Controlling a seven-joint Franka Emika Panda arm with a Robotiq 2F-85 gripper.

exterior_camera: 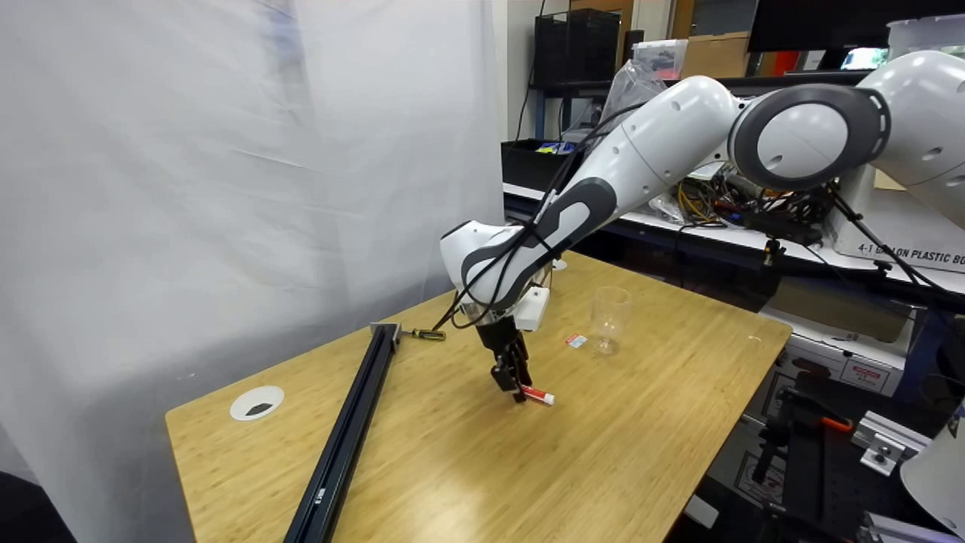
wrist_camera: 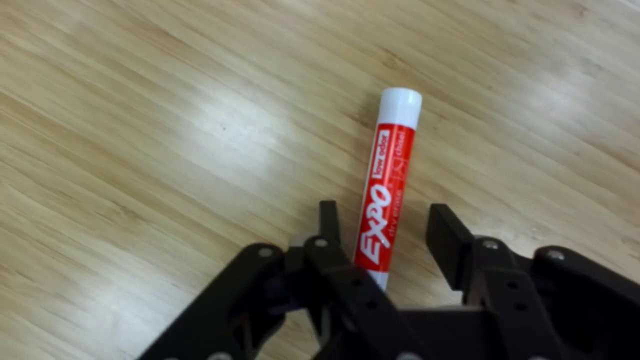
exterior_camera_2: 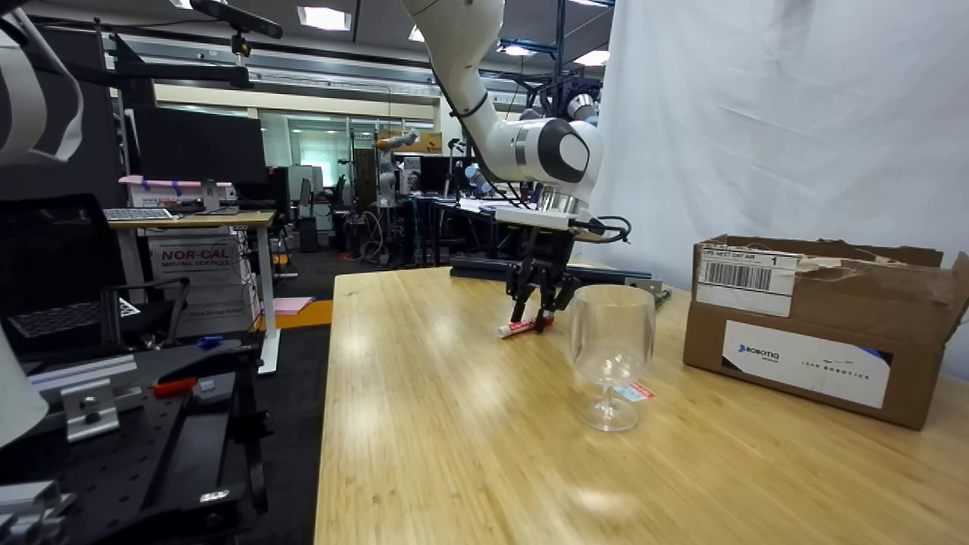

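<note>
A red marker with white ends [wrist_camera: 387, 180] lies flat on the wooden table, its white end pointing away from my gripper in the wrist view. The fingers stand apart on either side of the marker, with a gap on the right and the left finger [wrist_camera: 328, 225] closer to it. Part of the marker's near end is hidden behind the gripper. From the second exterior view, the gripper [exterior_camera_2: 529, 327] is down at the tabletop around the marker [exterior_camera_2: 520, 327]. A clear stemmed glass [exterior_camera_2: 612, 350] stands upright nearby.
An open cardboard box [exterior_camera_2: 817, 336] sits by the curtain. A black rail [exterior_camera: 348, 434] lies along the table, with a screwdriver [exterior_camera: 427, 334] at its far end. A small red-and-white packet [exterior_camera: 576, 340] lies beside the glass. The front of the table is clear.
</note>
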